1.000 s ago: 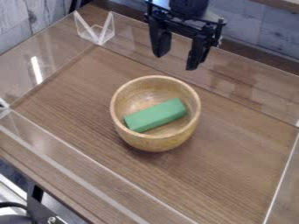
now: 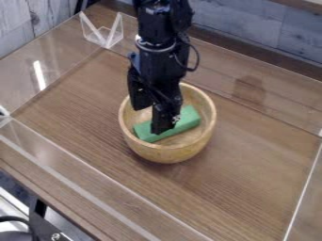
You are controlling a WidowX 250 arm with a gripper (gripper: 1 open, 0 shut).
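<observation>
The black arm reaches down from the top centre, and its gripper [image 2: 156,102] is over a tan bowl [image 2: 201,134] on the wooden table. The gripper is open, its dark fingers spread inside the bowl's rim. A green bar [image 2: 178,120] lies in the bowl below and right of the fingers, partly hidden by them.
A clear plastic stand [image 2: 108,42] stands at the upper left near the table's edge. The wooden table [image 2: 251,179] is clear to the right and in front. Dark cables show at the lower left corner.
The gripper has come down and toward the viewer, from above and behind the bowl to within it. The bowl and green bar look unmoved.
</observation>
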